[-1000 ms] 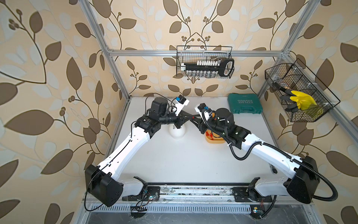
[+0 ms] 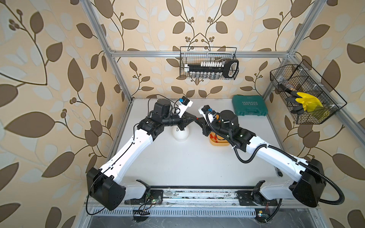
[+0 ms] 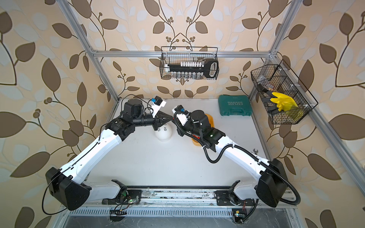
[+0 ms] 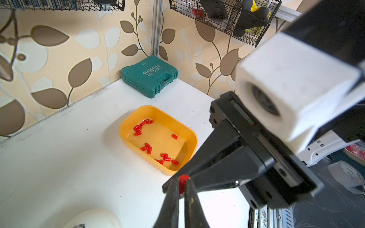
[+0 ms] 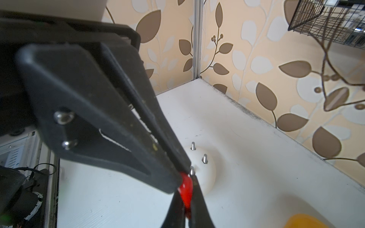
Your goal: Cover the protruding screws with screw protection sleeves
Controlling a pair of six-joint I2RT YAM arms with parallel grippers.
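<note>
My two grippers meet tip to tip above the table. My left gripper is shut on a small red sleeve (image 4: 184,181), seen at its fingertips in the left wrist view. Across from it, my right gripper is shut, its tips right at the same red sleeve (image 5: 185,188); how far the sleeve reaches between them is blurred. Below stands a white rounded body (image 5: 205,174) with bare metal screws (image 5: 205,158) sticking up, partly hidden by the left gripper. An orange tray (image 4: 127,131) holds several loose red sleeves (image 4: 148,147).
A green case (image 2: 249,104) lies at the back right. Wire baskets hang on the back rail (image 2: 152,54) and the right side, one with yellow gloves (image 2: 308,101). The front half of the white table (image 2: 197,167) is clear.
Both arms hold almost the same pose. At the meeting point, the right gripper's fingers seem to have come together slightly around the sleeve's end.
</note>
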